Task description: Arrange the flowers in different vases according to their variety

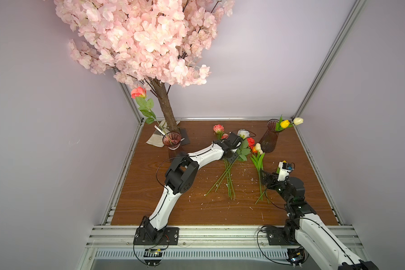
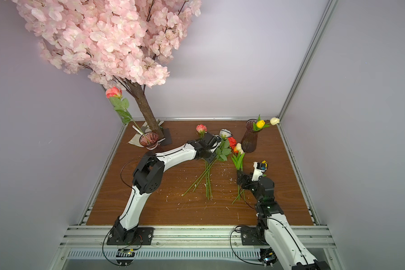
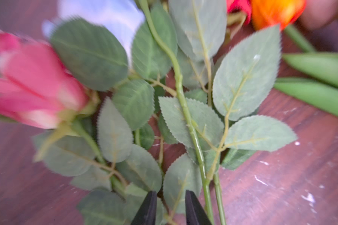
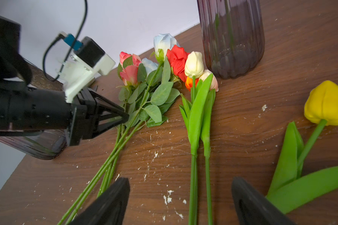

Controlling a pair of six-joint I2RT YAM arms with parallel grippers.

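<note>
A bunch of pink, red and white roses lies mid-table with long stems crossing. My left gripper hovers low over the rose leaves and stems, fingers a little apart, nothing clearly between them. Tulips lie right of the roses, and a yellow tulip lies farther right. My right gripper stands open over the table's right side, above the tulip stems. A dark vase at back right holds yellow and white tulips; a vase at back left holds a pink rose.
A blossom tree trunk stands behind the left vase, beside pale cloth. The front-left and front-middle of the wooden table are clear apart from stems and white bits.
</note>
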